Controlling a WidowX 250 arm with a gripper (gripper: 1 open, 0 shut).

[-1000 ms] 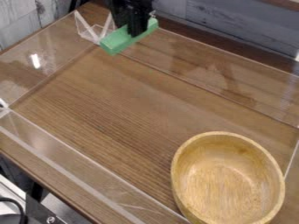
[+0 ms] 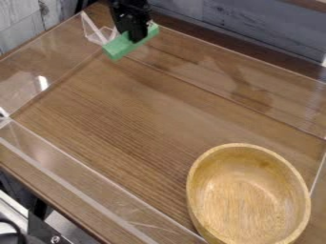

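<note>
My dark gripper (image 2: 132, 27) is at the top of the view, shut on a green block (image 2: 128, 46), held tilted over the back left of the wooden table. A clear plastic piece (image 2: 99, 30) shows just left of the block. The fingertips are dark and partly hard to make out.
A round yellow bowl (image 2: 249, 195) sits at the front right. The wooden table (image 2: 140, 133) is otherwise clear across its middle. A grey wall (image 2: 254, 29) runs along the back, and the table's left side borders dark cables at the lower left.
My gripper and the green block have moved a short way left across the back of the table. The bowl has stayed in place.
</note>
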